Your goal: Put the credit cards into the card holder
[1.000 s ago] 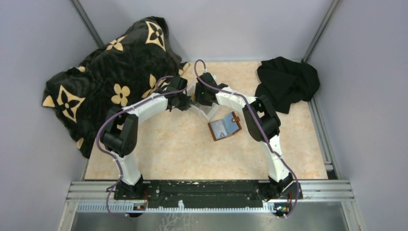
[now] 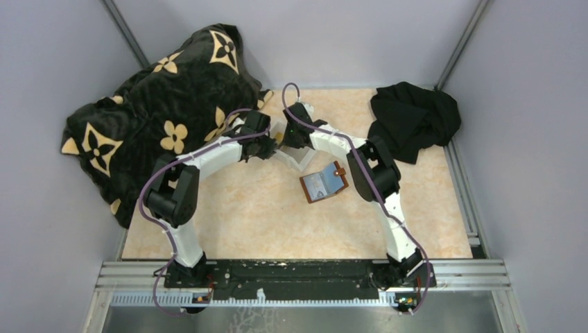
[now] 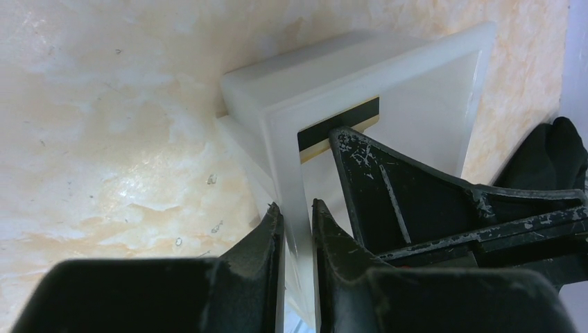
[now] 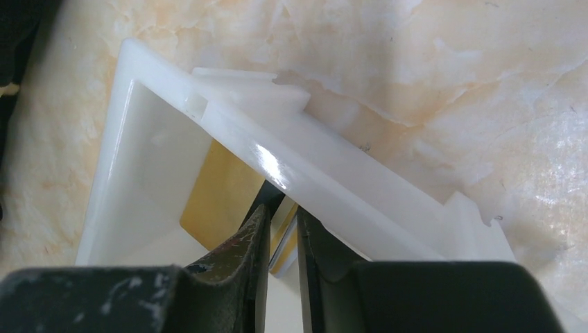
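Observation:
A white plastic tray stands toward the back middle, between both arms. My left gripper is shut on its wall. Inside the tray lie a gold card and a black card strip, close against the wall. Reaching into the tray, my right gripper is partly open; card edges show in the gap, and a firm grip on them cannot be seen. The brown-edged card holder lies spread on the table in front of the tray, its blue-grey inside facing up.
A dark patterned cushion or blanket fills the left back, close to my left arm. Black cloth lies at the back right. The front middle of the table is bare.
My right gripper shifted slightly to the back inside the tray. More of the gold card shows than just before. The left arm, tray and card holder have stayed put.

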